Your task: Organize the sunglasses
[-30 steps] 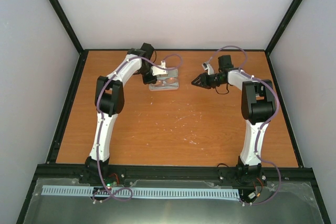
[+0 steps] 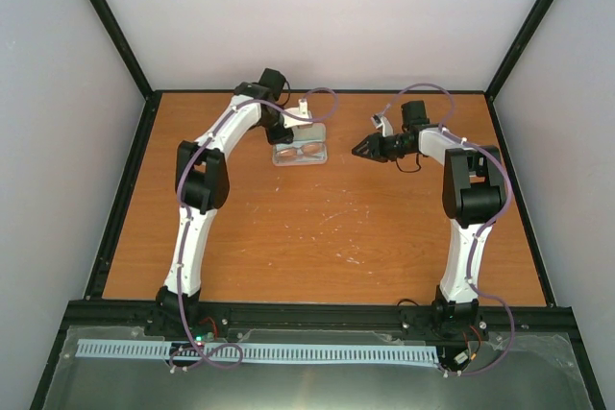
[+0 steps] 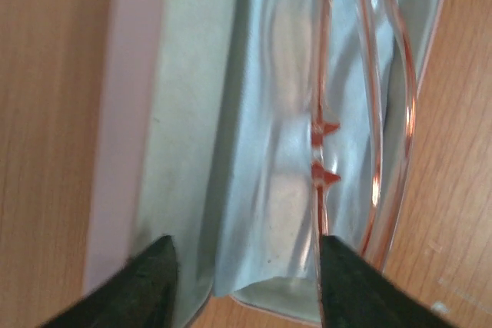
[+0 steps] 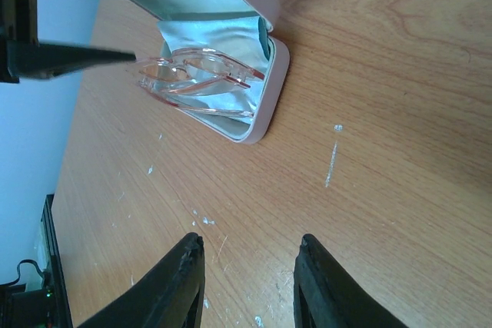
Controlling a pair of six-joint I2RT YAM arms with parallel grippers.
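Observation:
A pink-rimmed glasses case lies open at the back middle of the table, lined in pale green. Pink translucent sunglasses rest inside it on a light blue cloth. My left gripper is over the case's left end, its fingers parted with nothing held; in the right wrist view those fingers reach toward the glasses from the upper left. My right gripper hangs open over bare table, to the right of the case and apart from it.
The wooden table is clear in front of the case and between the arms. The back wall and frame edge are close behind the case. Cables loop above both arms.
My left gripper has risen slightly toward the back of the table, showing more of the case and glasses from above. The right arm is practically still.

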